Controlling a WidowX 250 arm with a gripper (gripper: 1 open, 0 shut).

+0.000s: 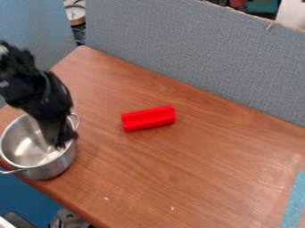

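My black gripper [53,130] reaches in from the left and is lowered over the steel pot [34,159], its tip at or inside the pot's upper part; its fingers are too dark and blurred to tell their state. The pot, with two loop handles, sits at the table's left edge. A red bar [148,118] lies on its side near the middle of the wooden table.
Grey padded panels [191,53] border the table at the back and left. The table [202,169] is clear on the right and front. A blue tape strip [293,196] lies at the right edge.
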